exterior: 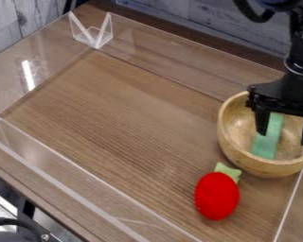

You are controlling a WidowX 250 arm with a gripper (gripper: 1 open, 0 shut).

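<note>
My black gripper (280,102) is at the right edge, over the back of a tan bowl (233,142), its fingers open and reaching down near the rim. A green oblong object (267,140) lies inside the bowl, partly under the gripper's front. Just in front of the bowl are a red rounded object (218,196) and a small light-green piece (229,170) behind it.
The wooden table (103,113) is clear across the middle and left. A white wire-like holder (90,30) stands at the back left. A grey wall (204,14) runs along the back right.
</note>
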